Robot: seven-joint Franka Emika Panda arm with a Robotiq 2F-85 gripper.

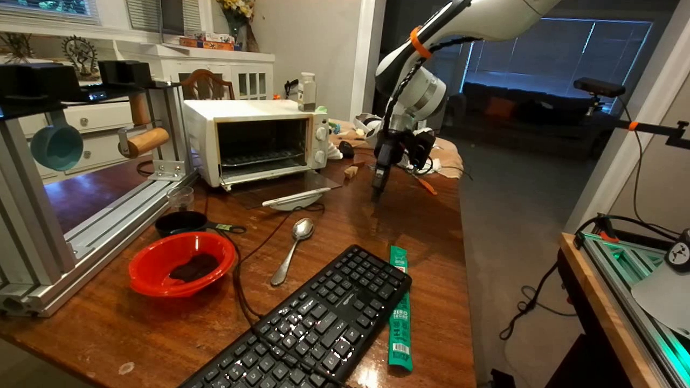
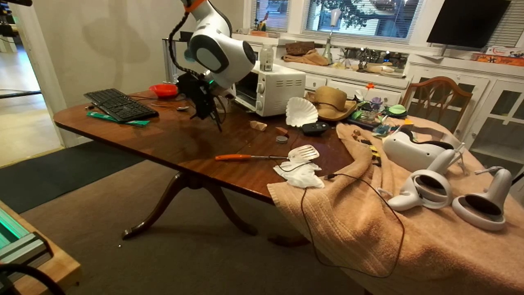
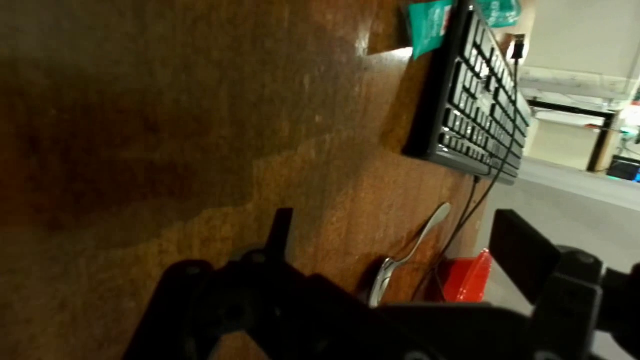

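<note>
My gripper is open, its dark fingers wide apart in the wrist view with nothing between them. In exterior view 1 the gripper points down over the table, beyond the far end of a black keyboard. The keyboard lies slanted on the wood, apart from my fingers, its cable running across it. Part of a green packet is covered by the keyboard; in the wrist view the packet sticks out past the keyboard's edge.
A spoon, a red bowl and a black pan are left of the keyboard. Behind them stands a toaster oven with its door down. An orange-handled spatula lies near the table's edge. Bare wood surrounds my gripper.
</note>
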